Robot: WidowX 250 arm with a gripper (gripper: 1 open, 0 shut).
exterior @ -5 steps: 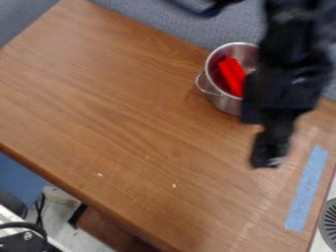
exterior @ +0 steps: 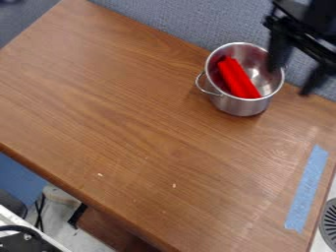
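Note:
A stainless steel pot point(exterior: 222, 99) with wire handles stands toward the back right of the wooden table. A red object point(exterior: 239, 79) leans inside it. The black gripper point(exterior: 297, 57) is blurred at the top right, above and beside the pot's right side; whether its fingers are open or shut is unclear.
A blue tape strip point(exterior: 308, 188) runs along the table's right side. A grey padded panel point(exterior: 171, 20) lines the back. Cables and a pale floor show past the lower left edge. Most of the table's middle and left is bare.
The gripper moved from over the table's right middle out to the right edge, and now shows higher, at the top right. The pot and red object look unmoved.

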